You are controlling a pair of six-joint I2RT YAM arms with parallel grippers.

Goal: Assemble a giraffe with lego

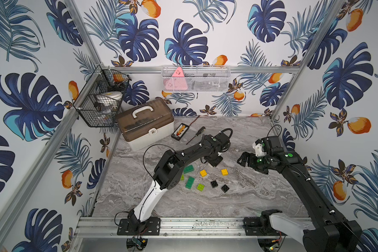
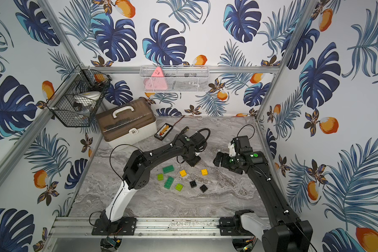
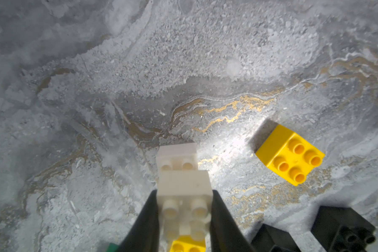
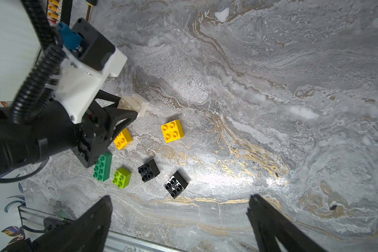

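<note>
In the left wrist view a white brick (image 3: 184, 182) sits between the fingers of my left gripper, which are against both its sides. Beneath it is a second white piece (image 3: 176, 153), offset; whether they are joined I cannot tell. One yellow brick (image 3: 292, 155) lies to the right, and another yellow brick (image 4: 123, 138) is near the left gripper. Green plates (image 2: 168, 168), lime bricks (image 2: 179, 187) and black bricks (image 2: 203, 188) are spread in front. My right gripper is open and empty, above the table on the right.
A brown-lidded toolbox (image 1: 145, 121) stands at the back left. Beside it are a small black tray (image 1: 180, 131) and a screwdriver (image 1: 196, 135). The marble table (image 1: 256, 197) is bare at front right. Wire baskets (image 1: 196, 79) hang on the walls.
</note>
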